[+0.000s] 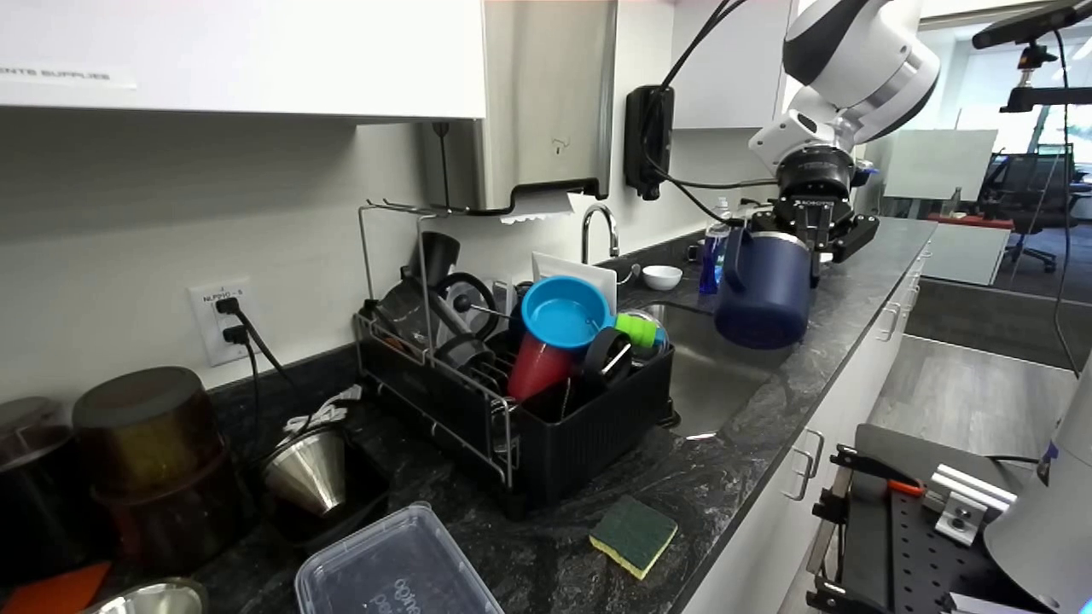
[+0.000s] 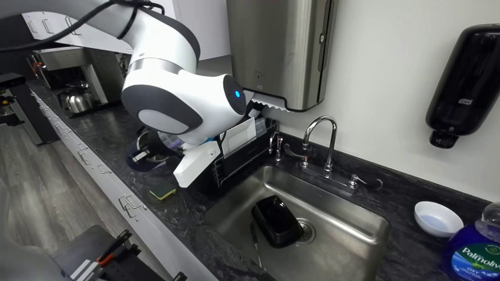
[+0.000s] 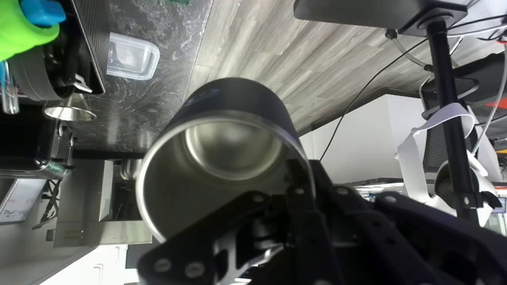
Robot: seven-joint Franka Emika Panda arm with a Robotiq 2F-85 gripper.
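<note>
A dark blue mug (image 1: 763, 297) with a steel interior hangs in the air over the sink's counter-side edge in exterior view 1. My gripper (image 1: 816, 249) is shut on the mug's wall near the rim. In the wrist view the mug (image 3: 237, 97) shows its open mouth, which looks empty, and the gripper crosses the rim at its right side. Exterior view 2 shows only part of the mug (image 2: 134, 161), with the arm covering much of the gripper.
A loaded black dish rack (image 1: 594, 445) stands left of the steel sink (image 2: 375, 229). A black container (image 2: 276, 220) lies in the sink. The sponge (image 1: 635, 535) and clear plastic container (image 1: 399, 568) occupy the near counter. Bare counter lies between sponge and sink.
</note>
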